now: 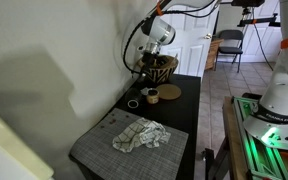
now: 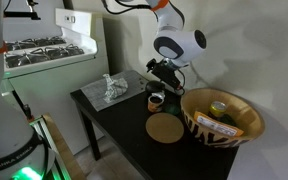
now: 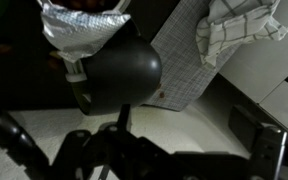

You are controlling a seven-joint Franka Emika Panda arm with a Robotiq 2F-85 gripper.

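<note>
My gripper is open and empty in the wrist view, its dark fingers spread wide at either side. Between and beyond them shows a rounded black vessel (image 3: pixel 124 72), with a crumpled silvery piece (image 3: pixel 79 32) beside it. In exterior view 1 the gripper (image 1: pixel 137 71) hangs above the table's back-left part, in front of the basket (image 1: pixel 159 75). The black vessel (image 1: pixel 133 103) stands near the wall, beside a small brownish cup (image 1: pixel 152 97). Exterior view 2 shows the gripper (image 2: pixel 166 73) above this cluster, which includes an orange-and-white cup (image 2: pixel 156 101).
A checked cloth (image 1: pixel 142 133) lies on a grey mat (image 1: pixel 109 150) at the table's near end. The round brown trivet (image 2: pixel 165 127) lies flat, and a wide woven basket (image 2: pixel 199 128) holds several items. Dark table surface (image 2: pixel 124 122) in front is clear.
</note>
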